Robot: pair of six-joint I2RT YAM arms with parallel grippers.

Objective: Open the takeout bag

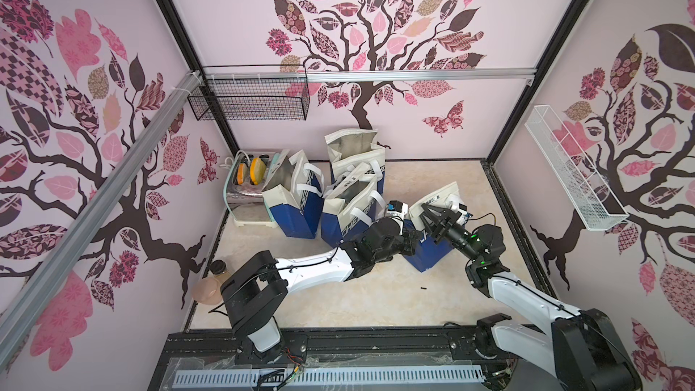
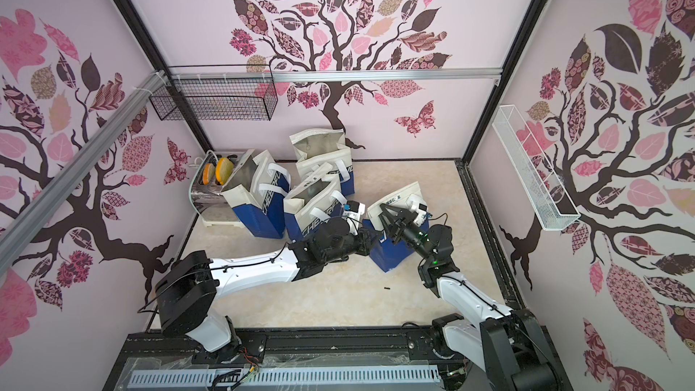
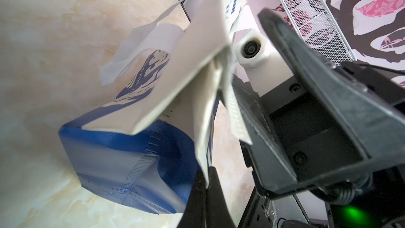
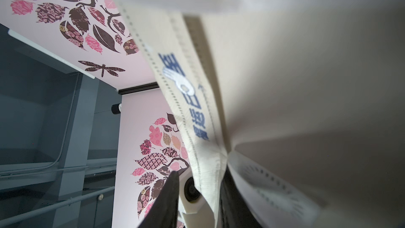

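Observation:
A blue-and-cream takeout bag (image 1: 427,249) stands tilted at right of centre on the table, its cream top (image 3: 181,84) folded over with handles hanging. My left gripper is shut low at the bag's front, beside a hanging cream strip, with the bag's cream edge pinched between its fingertips. My right gripper (image 1: 430,217) is over the bag's top; in the right wrist view its fingers (image 4: 166,198) stand apart at a printed cream edge band (image 4: 189,101). Whether that band is pinched cannot be seen.
Several other bags (image 1: 289,210) stand at the back left beside a rack (image 1: 246,213). A bottle (image 1: 210,289) is at the far left. A white mesh basket (image 1: 579,173) hangs on the right wall. Bare table (image 1: 383,297) lies in front.

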